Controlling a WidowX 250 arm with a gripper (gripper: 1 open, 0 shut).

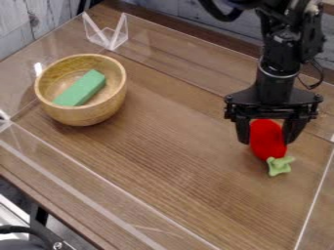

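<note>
My black gripper (pixel 271 115) stands open on the right of the view, low over a red object (pixel 268 141) with a green leafy end (pixel 279 165), which looks like a toy vegetable or fruit. The fingers sit on either side of the red object's upper part; whether they touch it is unclear.
A wooden bowl (pixel 64 104) with a green block (pixel 82 88) in it sits at the left. A clear plastic holder (pixel 104 32) is at the upper left. The middle and front of the wooden table (pixel 144 186) are clear.
</note>
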